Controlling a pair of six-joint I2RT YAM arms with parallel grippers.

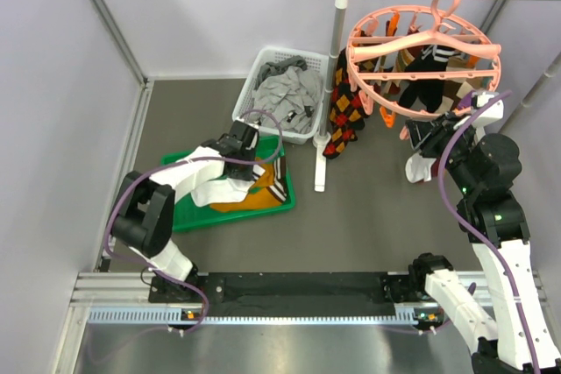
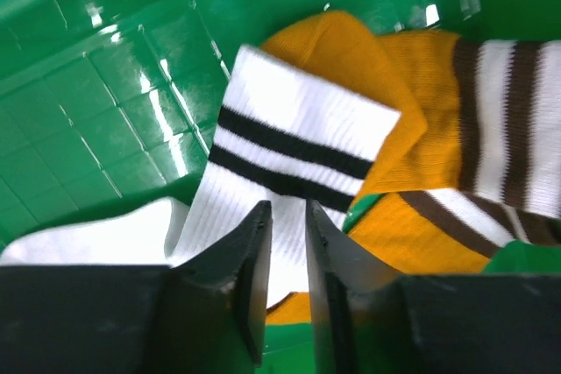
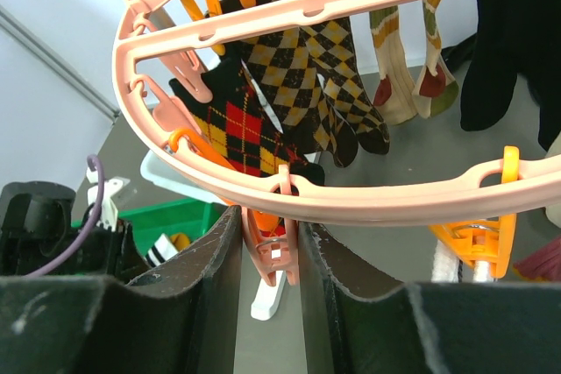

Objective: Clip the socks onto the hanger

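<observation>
In the green tray (image 2: 79,142) lies a white sock (image 2: 289,129) with two black stripes, partly over mustard-orange socks (image 2: 421,120) with white and dark bands. My left gripper is over the white sock, its fingers a narrow gap apart; sock fabric shows in that gap, and no grip on it is visible. A round pink hanger (image 1: 361,59) hangs from the rail. At its rim my right gripper is shut on a pink clip (image 3: 270,256); no sock shows in this clip.
Several socks hang from the hanger, including a checked one (image 3: 241,120) and a black pair (image 3: 517,50). A white basket (image 1: 248,94) of grey clothes stands behind the tray, near the rack's post (image 1: 331,76). Bare floor (image 1: 368,216) lies between the arms.
</observation>
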